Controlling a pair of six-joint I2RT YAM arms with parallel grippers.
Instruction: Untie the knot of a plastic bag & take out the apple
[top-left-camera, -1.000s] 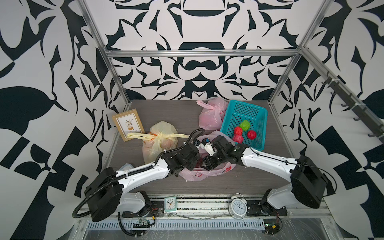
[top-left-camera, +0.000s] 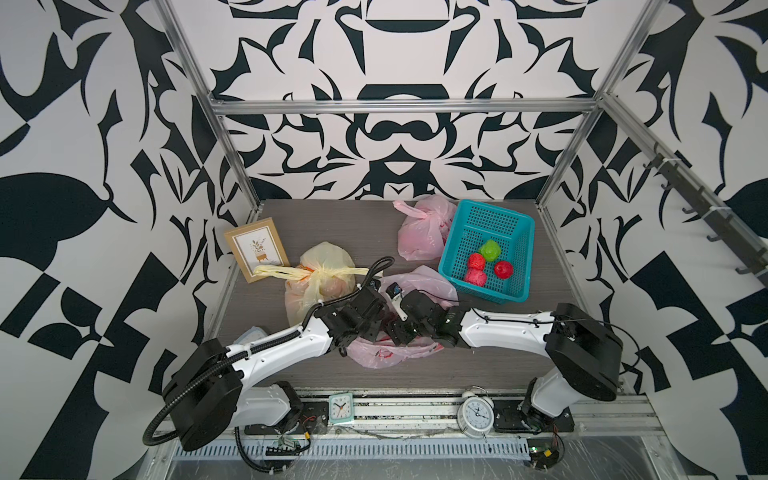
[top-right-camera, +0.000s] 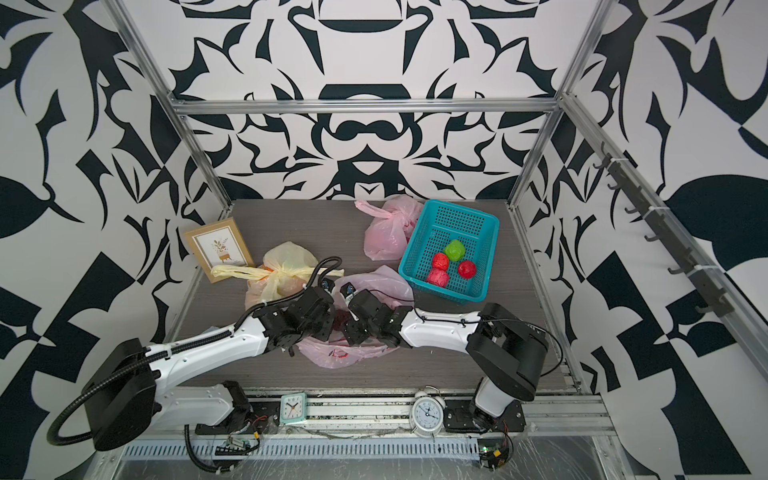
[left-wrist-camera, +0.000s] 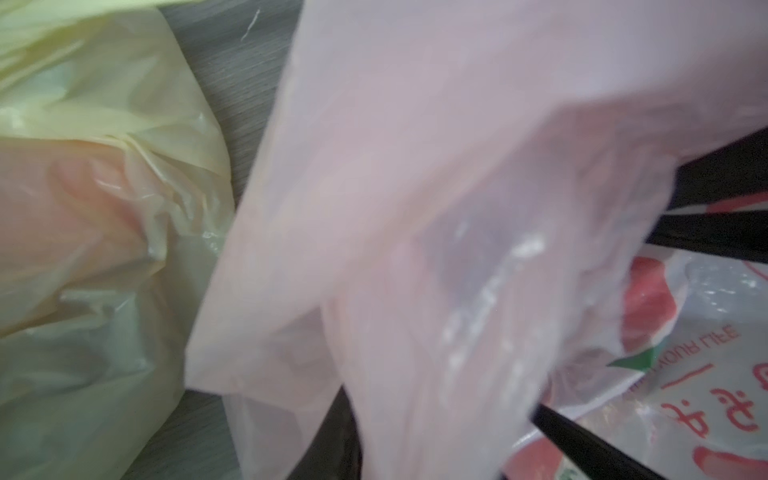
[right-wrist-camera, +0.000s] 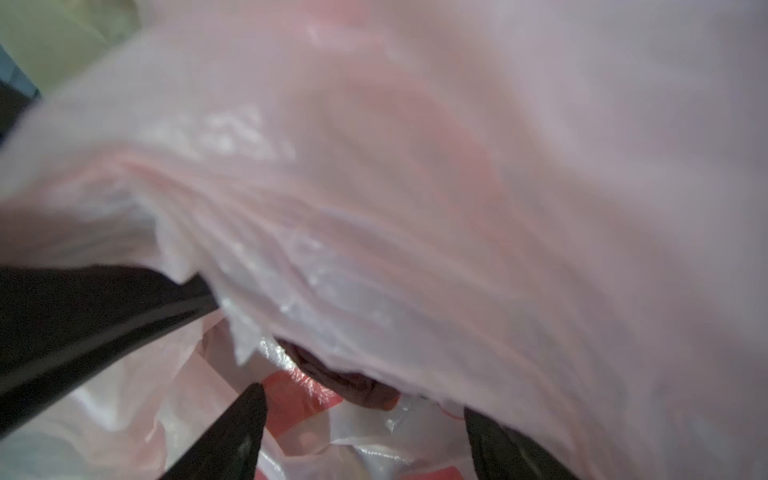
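The pink plastic bag (top-left-camera: 376, 353) lies untied at the front middle, its film pulled out round both grippers. My left gripper is open, with loose pink film (left-wrist-camera: 448, 344) lying across the space between its fingers. Beside it, my right gripper also stands open inside the bag's mouth, under a big fold of film (right-wrist-camera: 448, 240). A dark reddish-brown thing (right-wrist-camera: 344, 380) shows beyond its fingertips; whether it is an apple I cannot tell. The arms hide most of the bag's inside in both top views.
The teal basket (top-left-camera: 524, 240) at the right holds several red and green fruits. A tied pink bag (top-left-camera: 426, 232) stands left of it. A tied yellow bag (top-left-camera: 320, 276) and a picture frame (top-left-camera: 256, 248) occupy the left. The right front table is clear.
My right arm has moved left, and the pink bag has shifted left with its mouth drawn narrower.
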